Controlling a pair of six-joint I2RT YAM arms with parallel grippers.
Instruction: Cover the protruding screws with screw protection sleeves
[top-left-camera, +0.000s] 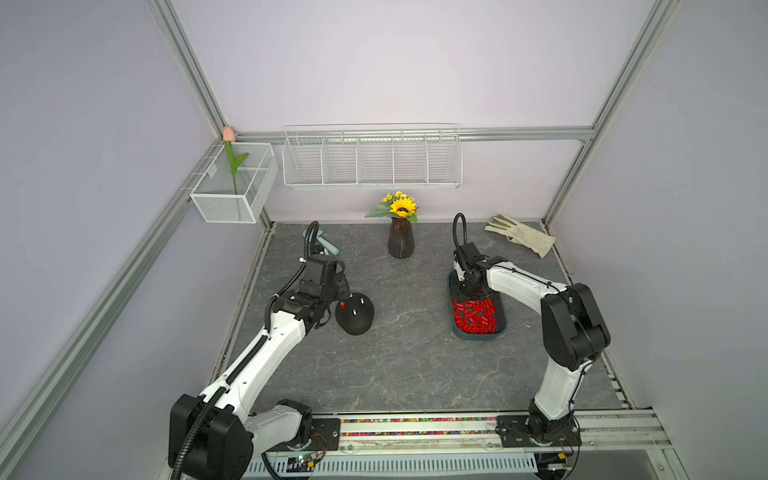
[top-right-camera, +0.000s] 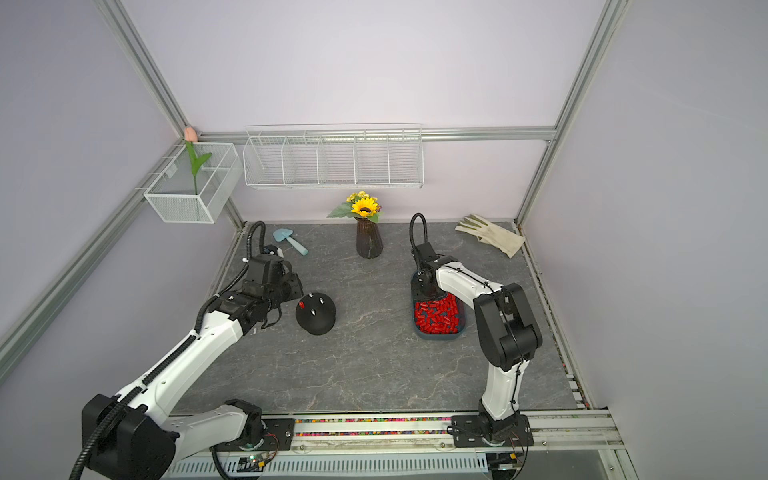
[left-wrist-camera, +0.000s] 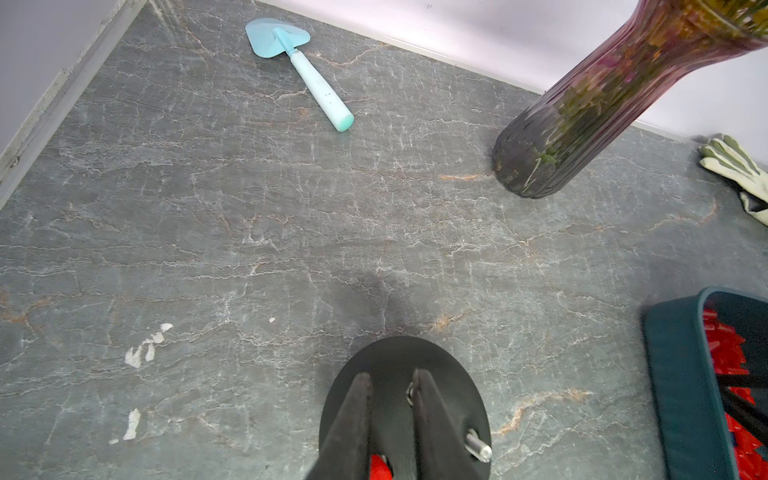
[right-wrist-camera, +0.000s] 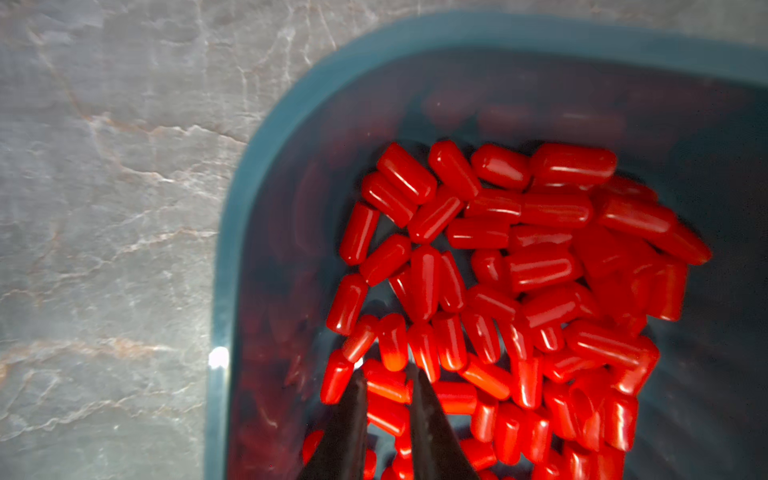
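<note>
A black dome (top-left-camera: 354, 321) on the left half of the table carries short metal screws; one screw (left-wrist-camera: 478, 446) stands bare near its right side, another (left-wrist-camera: 410, 392) lies partly behind a finger. Near its left edge sits a red sleeve (top-right-camera: 301, 304). Above the dome, my left gripper has its fingers parted, nothing held; the red seen low between them lies on the dome below. Many loose red sleeves (right-wrist-camera: 544, 268) fill a dark teal tray (right-wrist-camera: 228, 264). Over the tray's left part, my right gripper is partly open, its fingertips apart with sleeves visible beneath.
A vase of sunflowers (top-left-camera: 401, 240) stands at the back centre. A small blue trowel (left-wrist-camera: 320, 88) lies back left, and a glove (top-left-camera: 524, 236) back right. Bare table (top-left-camera: 408, 336) separates dome and tray.
</note>
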